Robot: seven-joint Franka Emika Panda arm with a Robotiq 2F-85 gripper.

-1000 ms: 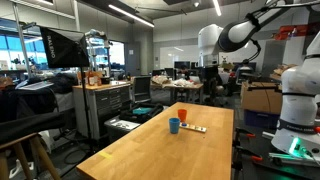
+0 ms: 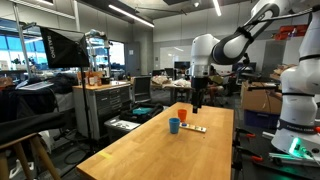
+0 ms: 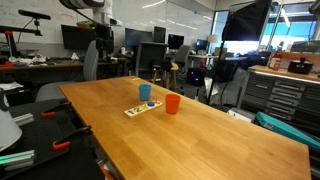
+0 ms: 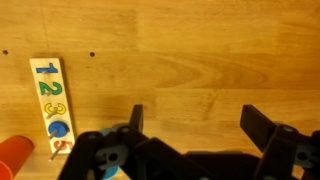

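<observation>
My gripper is open above bare wood, its two fingers wide apart and nothing between them. To its left in the wrist view lies a pale number board (image 4: 44, 84) with coloured digits and a blue piece near its lower end. An orange-red cup (image 4: 10, 158) is cut off at the lower left corner. Most of the blue cup (image 4: 110, 171) is hidden behind the gripper there. In exterior view 2 the blue cup (image 3: 145, 92) and the orange-red cup (image 3: 172, 104) stand upright either side of the number board (image 3: 143, 109).
The wooden table (image 2: 140, 150) has broad free room around these things. A black photo light on a stand (image 2: 65, 48) rises beyond its left side in exterior view 1. Chairs and drawer cabinets (image 3: 285, 95) are away from the table.
In exterior view 1 my gripper has come down and a little left, and now shows lower against the background. The cups and the board have stayed put.
</observation>
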